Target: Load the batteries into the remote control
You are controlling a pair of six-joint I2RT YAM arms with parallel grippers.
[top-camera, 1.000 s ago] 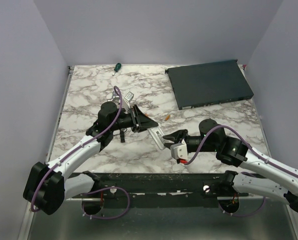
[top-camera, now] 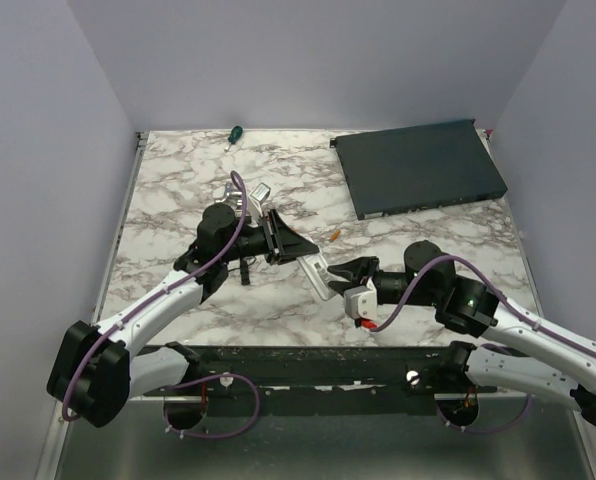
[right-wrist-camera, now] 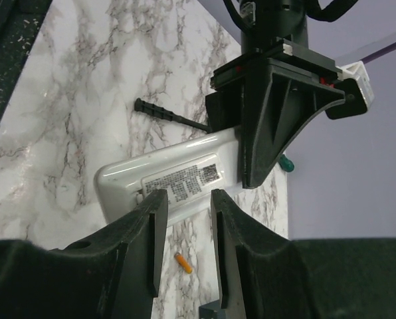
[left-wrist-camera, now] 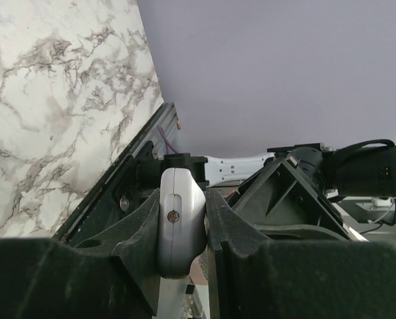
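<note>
The white remote (top-camera: 317, 273) is held in the air by my left gripper (top-camera: 291, 241), which is shut on one end of it; in the left wrist view its end (left-wrist-camera: 181, 226) fills the space between the fingers. The right wrist view shows the remote (right-wrist-camera: 118, 179) with its long recessed compartment and a label inside it. My right gripper has its fingers apart at the compartment, near the remote's far end; whether it touches cannot be told. An orange battery (right-wrist-camera: 183, 262) lies on the marble table, also seen in the top view (top-camera: 335, 234).
A black-handled tool (right-wrist-camera: 165, 113) lies beneath the left arm. A green screwdriver (top-camera: 235, 136) is at the back left, a large black panel (top-camera: 418, 165) at the back right. The table's front centre and far right edge have bare marble.
The right arm has shifted very slightly toward the front right. The left gripper and remote look nearly unmoved.
</note>
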